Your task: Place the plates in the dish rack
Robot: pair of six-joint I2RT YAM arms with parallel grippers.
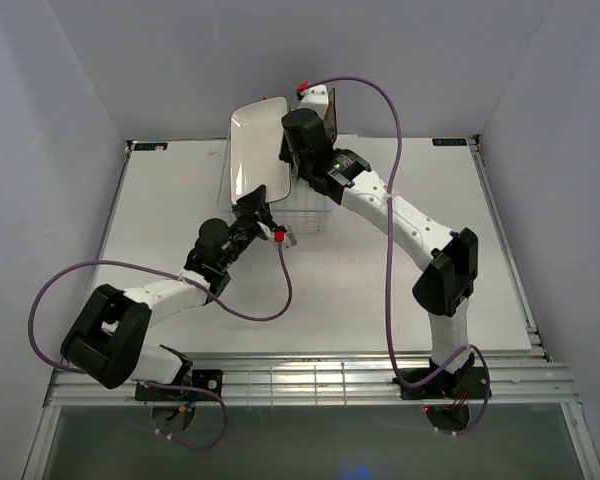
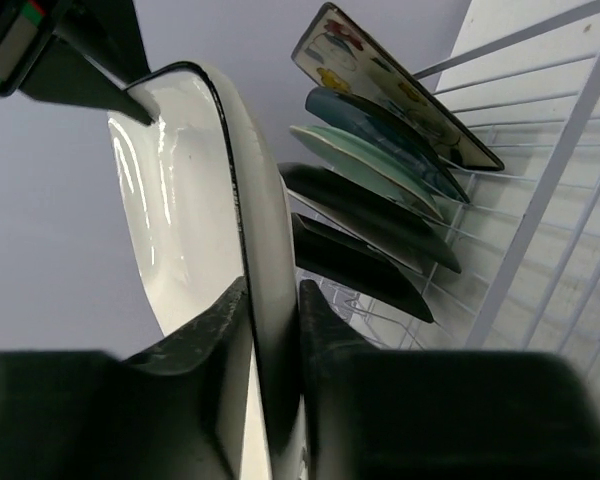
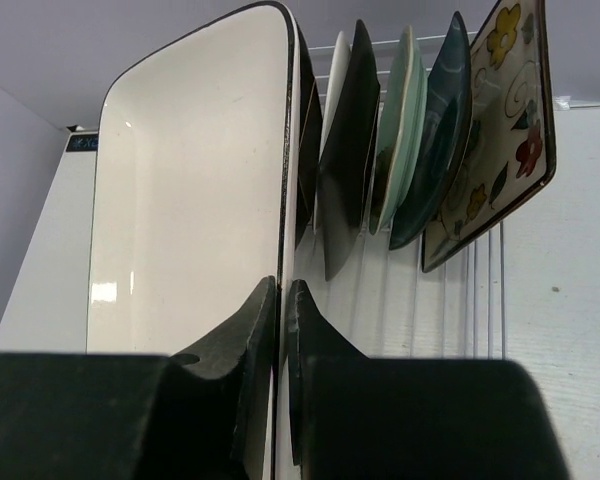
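Note:
A white rectangular plate with a dark rim [image 1: 260, 150] stands tilted at the left end of the wire dish rack [image 1: 305, 220]. My left gripper [image 1: 255, 205] is shut on its front edge, which fills the middle of the left wrist view. My right gripper is shut on the same plate's right edge; in the top view it is partly hidden by the arm. Behind the held plate, dark plates [image 3: 348, 150], pale green plates [image 3: 395, 140], a teal plate [image 3: 435, 130] and a flowered square plate [image 3: 490, 120] lean in the rack.
The white counter [image 1: 450, 240] is clear left and right of the rack and in front of it. Walls close in the back [image 1: 400, 50] and both sides. The upper part of the right gripper shows at the top left of the left wrist view.

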